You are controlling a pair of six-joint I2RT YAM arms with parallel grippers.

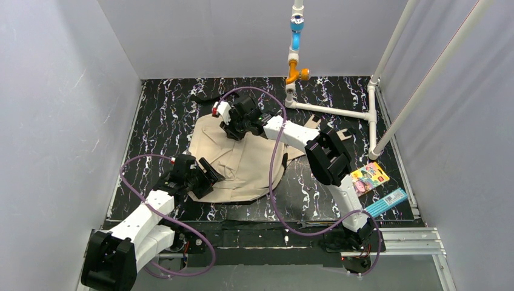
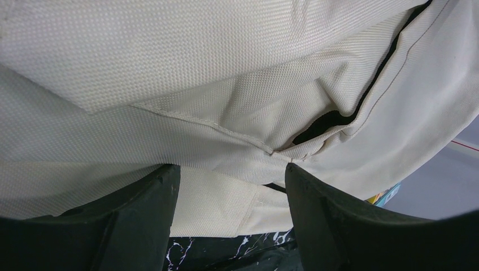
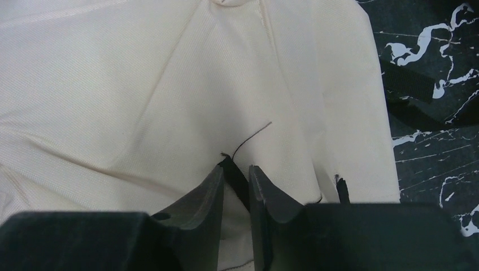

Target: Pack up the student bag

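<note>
The cream cloth bag (image 1: 257, 167) lies flat on the dark marbled table, its cloth creased. At its lower left edge is my left gripper (image 1: 214, 181); in the left wrist view its fingers (image 2: 161, 195) stand wide apart over folded cloth, and a dark slit (image 2: 325, 125) shows in the bag. Over the upper part of the bag is my right gripper (image 1: 231, 134). In the right wrist view its fingers (image 3: 210, 197) are a narrow gap apart, with a black zip tab (image 3: 234, 179) lying between them. Whether they touch the tab is unclear.
A colourful pack (image 1: 371, 177) and a light blue box (image 1: 387, 202) lie at the right edge of the table. White pipe framing (image 1: 330, 110) stands at the back right. A black strap (image 1: 205, 99) lies behind the bag. Table left of the bag is clear.
</note>
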